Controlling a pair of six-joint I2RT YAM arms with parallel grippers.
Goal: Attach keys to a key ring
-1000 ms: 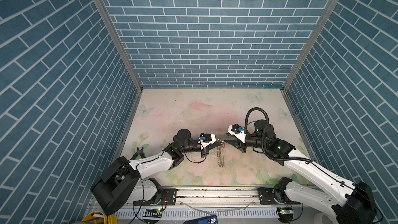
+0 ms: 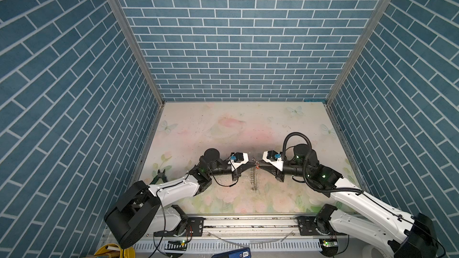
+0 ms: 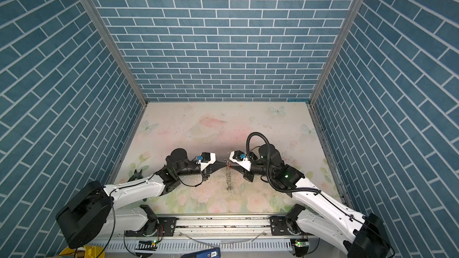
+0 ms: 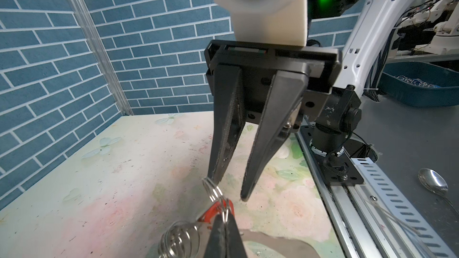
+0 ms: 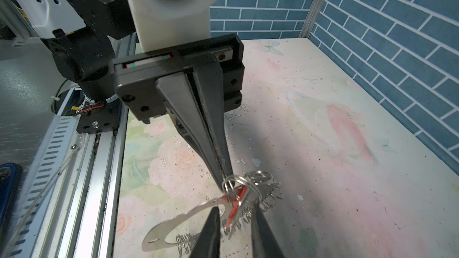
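In the left wrist view my left gripper is shut at the wire rings, with a red piece just behind. My right gripper stands part open, its fingertips beside the upper ring. In the right wrist view the rings sit at my left gripper's tips, and the red piece lies between my right gripper's parted fingertips as seen from that camera; contact is unclear. A metal plate with many small coils hangs below, over the table.
The pale floral table is clear behind the arms, walled by blue brick panels. Metal rails run along the front edge. In the left wrist view a bin and a spoon lie outside the table.
My right gripper has moved slightly toward the front. The left arm has not visibly moved.
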